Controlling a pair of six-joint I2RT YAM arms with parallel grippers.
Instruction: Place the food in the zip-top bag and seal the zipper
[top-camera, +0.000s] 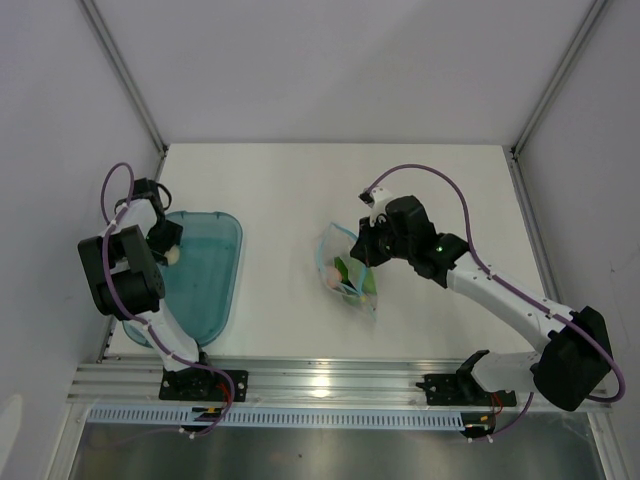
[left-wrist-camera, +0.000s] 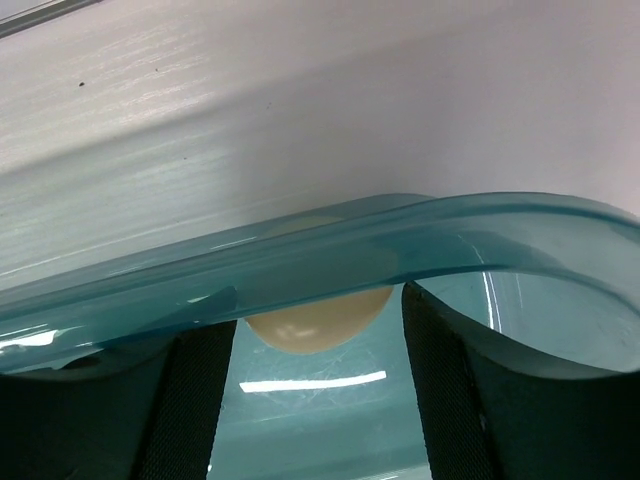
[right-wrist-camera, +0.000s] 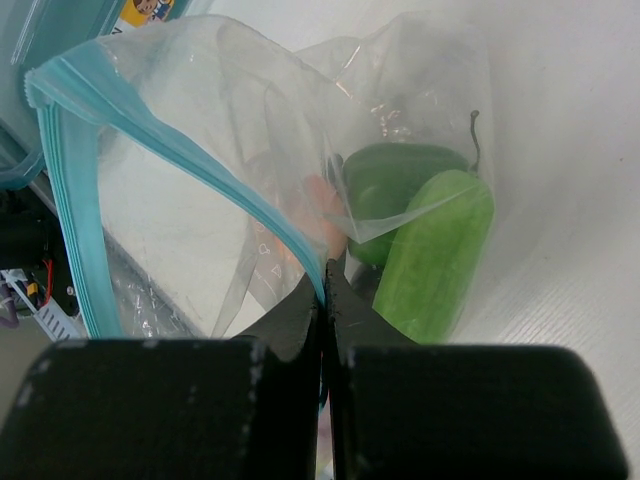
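The teal tray (top-camera: 205, 290) sits on the left of the table, with my left gripper (top-camera: 163, 240) over its left rim. In the left wrist view, a pale rounded item (left-wrist-camera: 315, 325) lies in the tray between the part-open fingers, partly behind the rim (left-wrist-camera: 470, 225). My right gripper is shut on the blue-zippered top edge of the clear bag (right-wrist-camera: 400, 70). The bag's mouth gapes; inside are a green pepper (right-wrist-camera: 395, 170), a long green vegetable (right-wrist-camera: 435, 260) and a pinkish item (right-wrist-camera: 325, 215).
The white table (top-camera: 280, 185) is clear between tray and bag and along the back. Metal frame rails (top-camera: 300, 370) edge the table, with walls at the sides and back.
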